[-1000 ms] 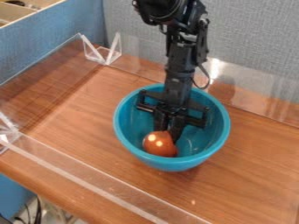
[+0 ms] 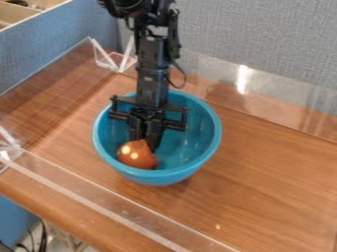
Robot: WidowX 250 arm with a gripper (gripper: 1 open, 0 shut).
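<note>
A black arm reaches down from the top into a blue bowl (image 2: 195, 148), with the gripper (image 2: 145, 145) low inside it. An orange round object with light spots (image 2: 134, 155) sits in the bowl at the front left, against the gripper's fingers. The fingers are partly hidden, so I cannot tell whether they are shut on it.
The bowl stands on a wooden table (image 2: 250, 192) edged by clear strips. Bare table surrounds it on the right and front. A grey textured wall is behind, a blue panel at the left, and cables show below the front left edge.
The arm, bowl and orange object have moved left across the table together.
</note>
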